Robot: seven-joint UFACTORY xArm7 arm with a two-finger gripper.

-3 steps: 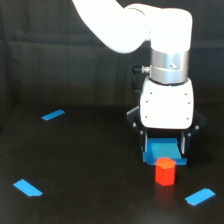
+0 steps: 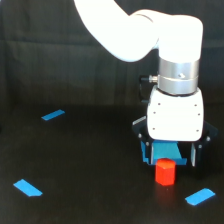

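Observation:
A red block [image 2: 165, 172] stands on the dark table at the lower right. Right behind it lies a blue object [image 2: 163, 150], partly covered by the white hand of the arm. My gripper [image 2: 169, 153] points down over the blue object, its dark fingers apart on either side of it and behind the red block. It looks open. Whether the fingers touch the blue object cannot be told at this size.
Blue tape strips lie flat on the table at the far left [image 2: 53, 115], near left [image 2: 27, 188] and near right [image 2: 200, 197]. The middle and left of the dark table [image 2: 90, 160] are otherwise clear.
My gripper has come lower in the view and a little to the right, covering more of the blue object. The red block and the blue object have not visibly moved.

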